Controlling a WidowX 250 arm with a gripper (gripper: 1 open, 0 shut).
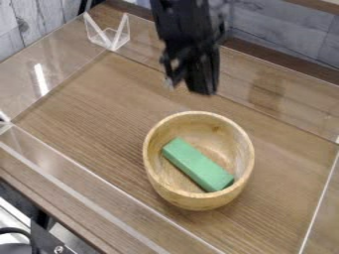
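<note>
A light tan round bowl (163, 187) stands on the wooden table in the lower middle. A green rectangular block (197, 164) lies inside it, tilted diagonally. The black arm hangs over the back middle, above and behind the bowl. The lowest part of my gripper (200, 75) is blurred, so its fingertips and what is between them are unclear.
The wooden table (79, 129) is clear to the left and right of the bowl. A small clear V-shaped holder (113, 35) is at the back left. A black cable (14, 238) lies at the lower left corner.
</note>
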